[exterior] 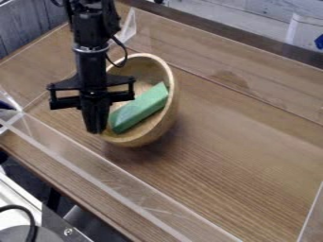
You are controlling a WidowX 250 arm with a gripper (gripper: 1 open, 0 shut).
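Note:
My black gripper (94, 121) points down at the left side of a wooden bowl (171, 115), its tip low by the bowl's left edge. Its fingertips look close together; whether anything thin is between them is hard to see. A green block (139, 108) lies inside the bowl, slanting up to the right, just right of the gripper. The bowl looks tilted, its rim seen high on the right.
The wooden table (240, 165) is clear to the right. A clear plastic edge runs along the front left. A white object (307, 30) stands at the top right, beyond the table.

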